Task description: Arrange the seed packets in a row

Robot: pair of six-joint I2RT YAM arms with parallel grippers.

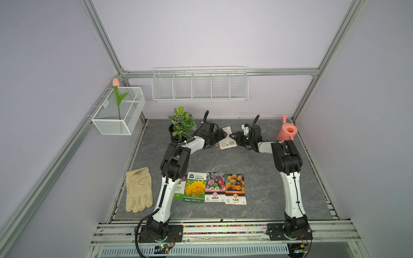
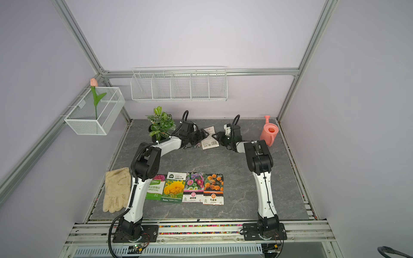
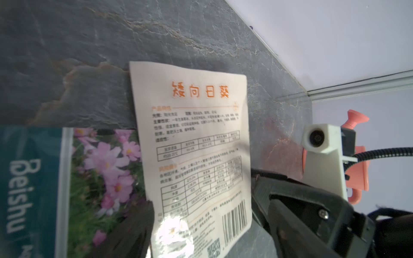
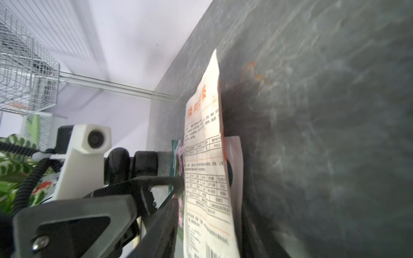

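Observation:
At the back centre a white packet (image 3: 189,129), back side up, overlaps a packet with pink cosmos flowers (image 3: 107,172). My left gripper (image 1: 221,134) is open at its left side. My right gripper (image 1: 234,135) is at its right, fingers part open around the near packet's edge, which is bent up in the right wrist view; contact is unclear. In front lie several packets side by side: green (image 1: 178,191), yellow-flowered (image 1: 195,189), pink-flowered (image 1: 215,185) and orange-flowered (image 1: 235,187).
A potted plant (image 1: 182,122) stands back left, a pink watering can (image 1: 287,131) back right. A glove (image 1: 138,189) lies front left. Wire baskets hang on the walls. The table's right front is clear.

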